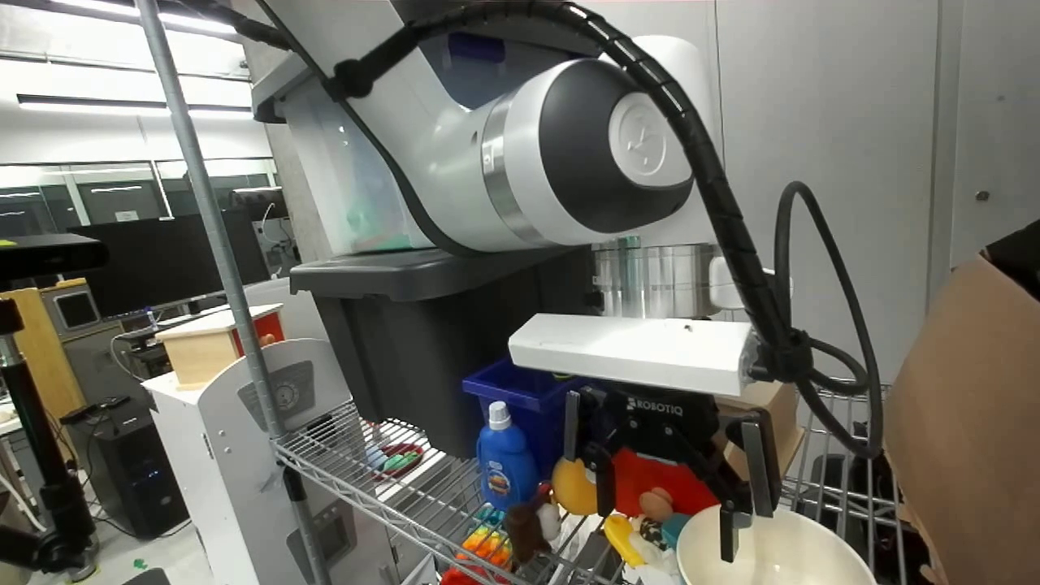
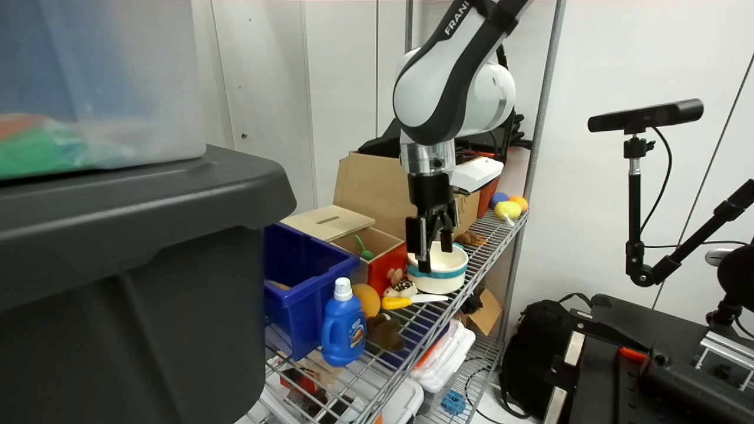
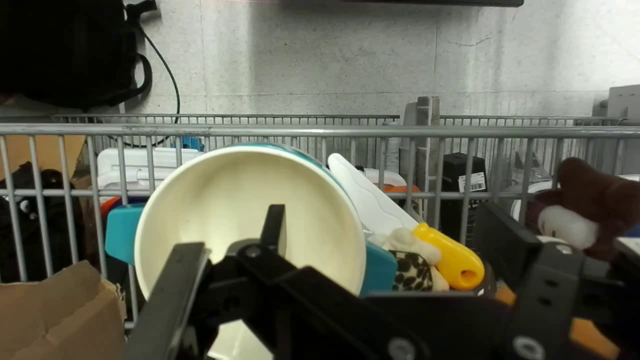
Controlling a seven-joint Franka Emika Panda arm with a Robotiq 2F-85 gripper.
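Note:
My gripper [image 1: 668, 473] stands open above the wire shelf, its fingers wide apart with nothing between them. A cream pot with teal handles [image 3: 240, 198] rests on the shelf; in the wrist view one finger [image 3: 274, 227] shows in front of its inside. Beside the pot lies a knife with a white blade and yellow handle [image 3: 447, 255], next to a spotted soft toy [image 3: 414, 271]. In the second exterior view the gripper [image 2: 432, 247] is over the near side of the pot [image 2: 442, 284]. Whether a finger touches the rim, I cannot tell.
A blue detergent bottle [image 2: 344, 325], a blue bin [image 2: 300, 282], an orange ball [image 2: 367, 300] and a brown toy [image 2: 385, 332] crowd the shelf. Behind are a wooden box [image 2: 385, 261] and cardboard [image 2: 367, 191]. A large dark tote [image 1: 419, 341] stands at the far end.

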